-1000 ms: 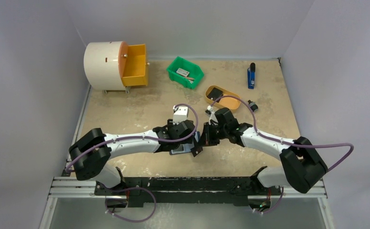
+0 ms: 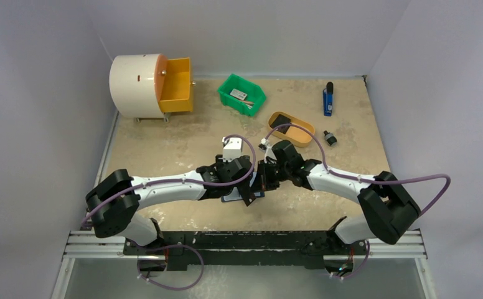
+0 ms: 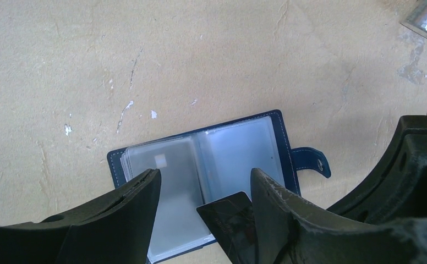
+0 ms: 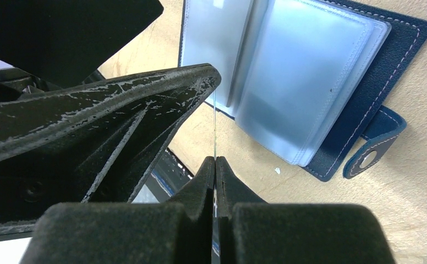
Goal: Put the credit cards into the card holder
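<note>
The open card holder (image 3: pixel 244 143), dark blue with clear sleeves, lies flat on the table in the left wrist view. A thin black card (image 3: pixel 230 223) shows low between the fingers of my left gripper, which stands part open above the holder. In the right wrist view the same card (image 4: pixel 215 132) appears edge-on as a thin line, with my right gripper shut on it. A left-gripper finger (image 4: pixel 145 104) reaches close to the card's upper end. From the top, both arms partly cover the holder (image 2: pixel 231 198).
Behind the grippers stand a green bin (image 2: pixel 242 93) and an orange tray (image 2: pixel 301 135) with a dark item inside. A stapler (image 2: pixel 328 99) lies at the back right, and a white drum with a yellow drawer (image 2: pixel 177 84) at the back left. The front table is clear.
The right gripper has moved left with the black card, bringing it nearer the left gripper over the holder. The left arm has shifted slightly left.
</note>
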